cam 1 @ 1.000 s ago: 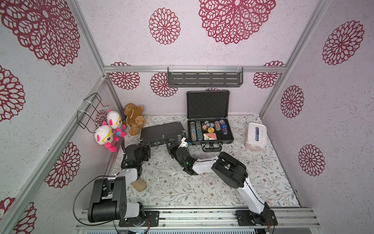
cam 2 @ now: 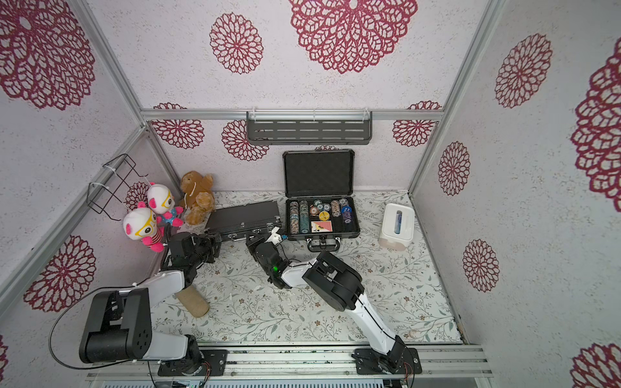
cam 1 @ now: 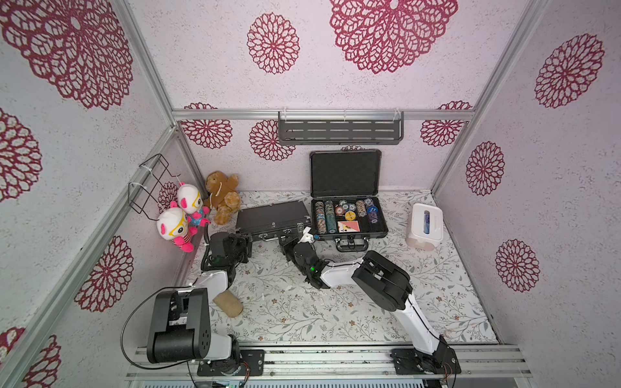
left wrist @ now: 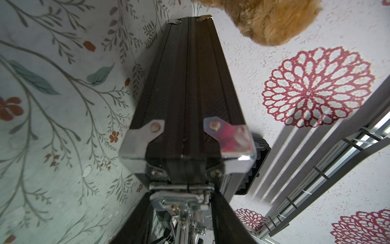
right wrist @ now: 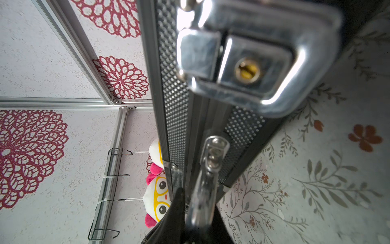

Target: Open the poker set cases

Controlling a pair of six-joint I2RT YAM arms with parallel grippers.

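Note:
The closed black poker case point(cam 1: 275, 218) lies flat at the back left. My left gripper point(cam 1: 248, 240) is at its left front end; in the left wrist view its dark fingers point(left wrist: 140, 219) are closed around the metal latch point(left wrist: 180, 199). My right gripper point(cam 1: 283, 242) is at the front right part, its fingers point(right wrist: 176, 219) shut on the shiny metal handle point(right wrist: 205, 195). A chrome latch with a brass lock point(right wrist: 247, 71) shows large above it. Beside this case stands the other poker case point(cam 1: 381, 232), lid point(cam 1: 345, 173) raised, chips and cards visible inside.
A white lidded box point(cam 1: 425, 223) stands at the right. Plush toys point(cam 1: 174, 225) and a brown bear point(cam 1: 223, 196) crowd the left back. A tan cylinder point(cam 1: 228, 304) lies by the left arm. A grey shelf point(cam 1: 341, 131) hangs behind. The front right table is free.
The closed case has shifted slightly to the right, its lid still down. My left gripper has moved slightly right with it; my right gripper has too.

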